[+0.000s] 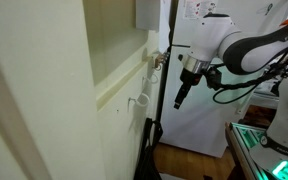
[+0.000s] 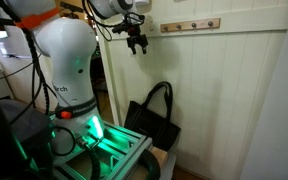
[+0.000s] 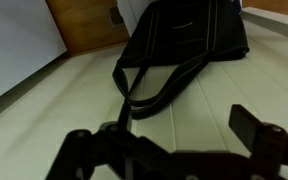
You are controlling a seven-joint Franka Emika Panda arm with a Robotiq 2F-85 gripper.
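Note:
My gripper (image 1: 181, 101) hangs in the air to the right of the white panelled wall, pointing down. Its two dark fingers stand wide apart in the wrist view, so the gripper is open with nothing between them. A black bag (image 2: 152, 122) with long handles rests low against the wall, well below the gripper (image 2: 137, 46). Beyond the fingers in the wrist view, the bag (image 3: 184, 32) shows with its handle loops (image 3: 162, 100) stretching toward the gripper.
A wooden rail (image 2: 189, 26) with several pegs runs along the upper wall, close to gripper height. White hooks (image 1: 141, 99) stick out from the wall in exterior view 1. Behind the arm stands a white fridge (image 1: 199, 120). Brown floor (image 1: 189, 160) shows below.

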